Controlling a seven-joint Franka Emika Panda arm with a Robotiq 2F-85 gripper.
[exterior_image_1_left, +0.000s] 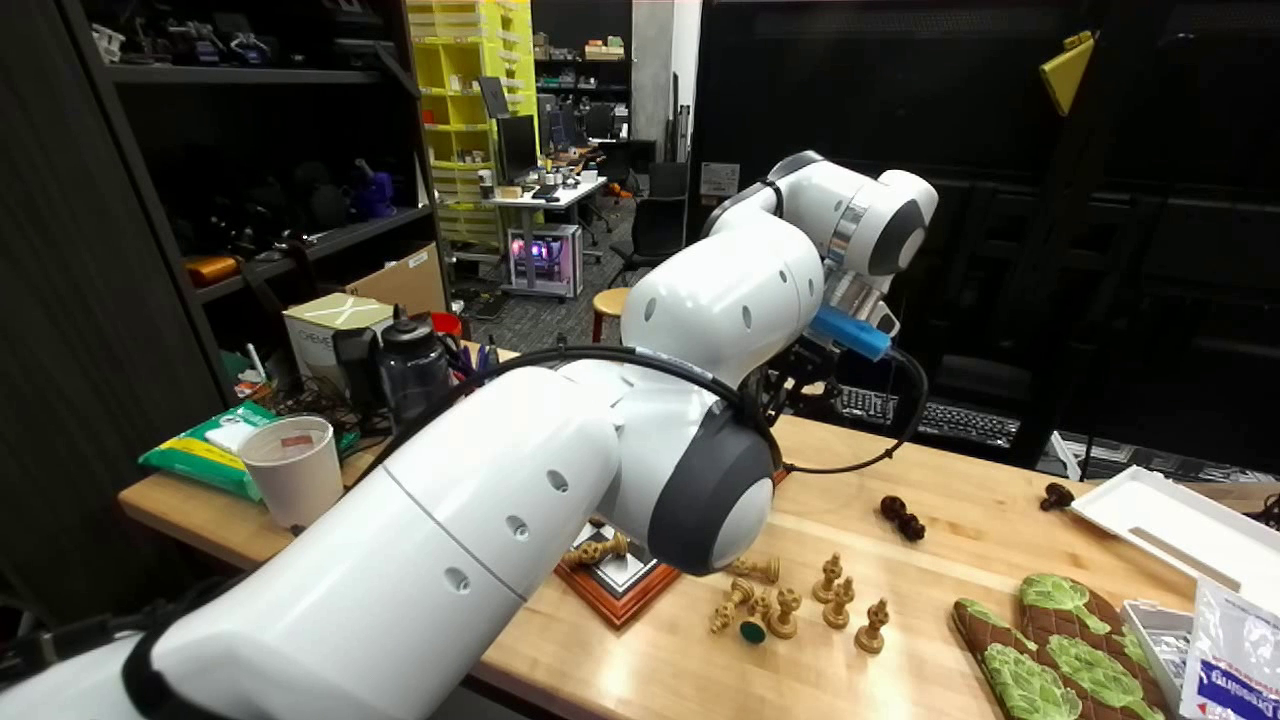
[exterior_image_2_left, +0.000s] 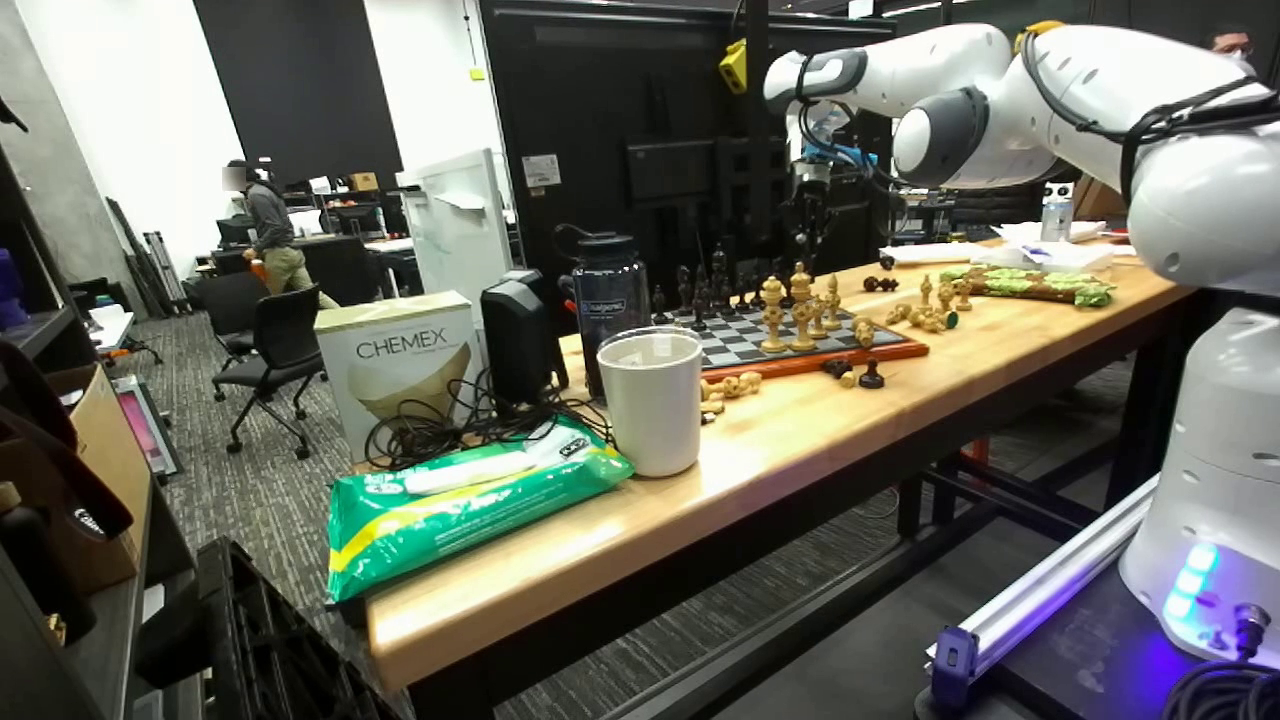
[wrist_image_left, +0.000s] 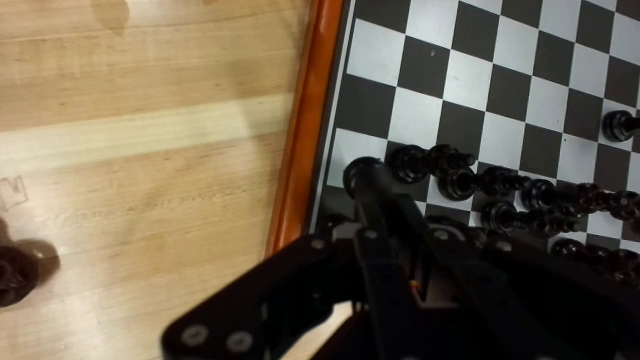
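In the wrist view, my gripper is shut on a black chess piece; its round base shows past the fingertips, and the fingers hide the rest. It is over the corner of the chessboard, beside the board's reddish wooden border. Other black pieces stand close by in rows on the squares. From exterior view 2, the gripper points down over the far side of the board, with the held piece hard to make out. In exterior view 1, the arm hides the gripper and most of the board.
Light pieces stand and lie on the table right of the board, near a quilted mitt. A dark piece lies beyond them. In exterior view 2, light pieces stand on the board; a bottle and cup are left.
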